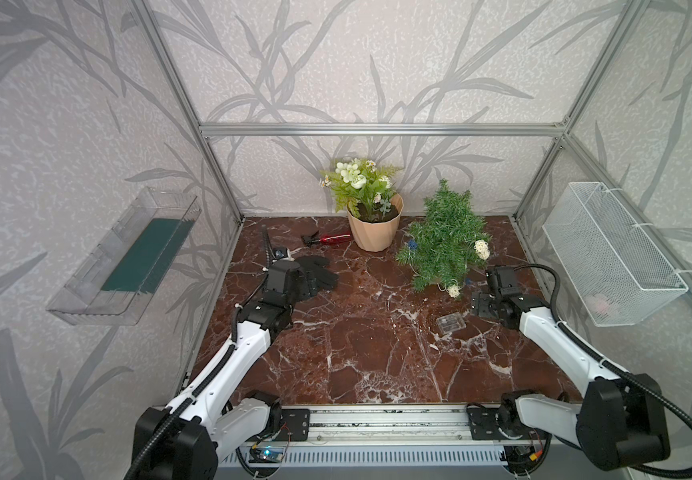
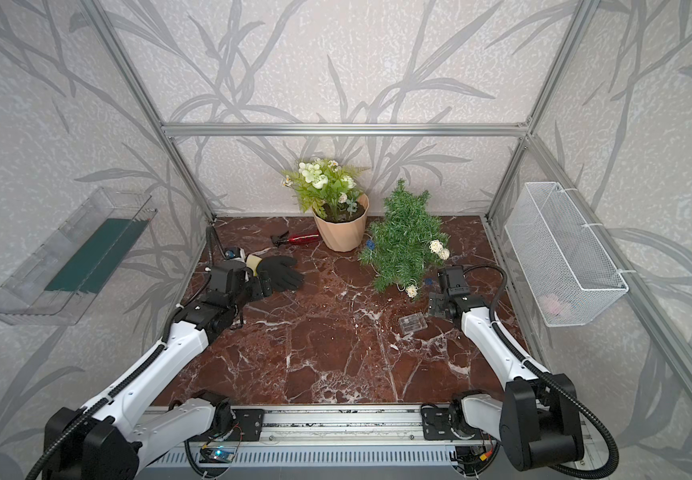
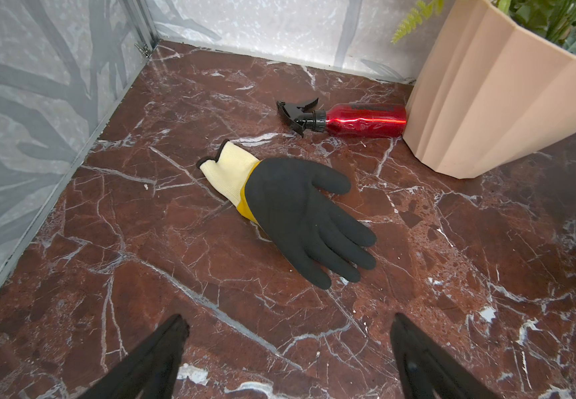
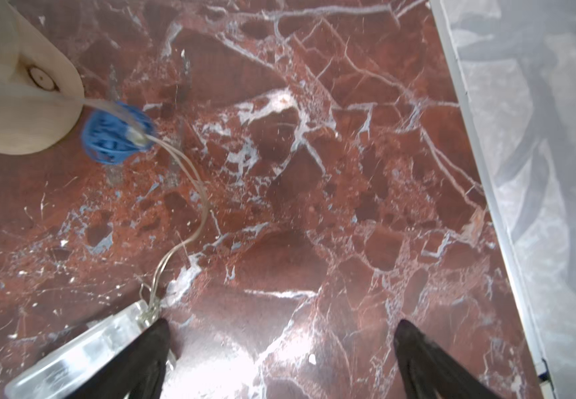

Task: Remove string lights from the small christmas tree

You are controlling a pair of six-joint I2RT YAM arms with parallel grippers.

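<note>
The small green tree stands at the right rear, with white balls and blue ones on it. In the right wrist view, a blue ball on a thin wire lies near the wooden base; the wire runs to a clear battery box. My right gripper is open above the table beside that box, nothing clearly between its fingers. My left gripper hangs open above the table, facing a dark glove.
A flowerpot and a red spray bottle stand or lie at the back left. A wire basket hangs on the right wall, a clear shelf on the left. The front middle of the table is clear.
</note>
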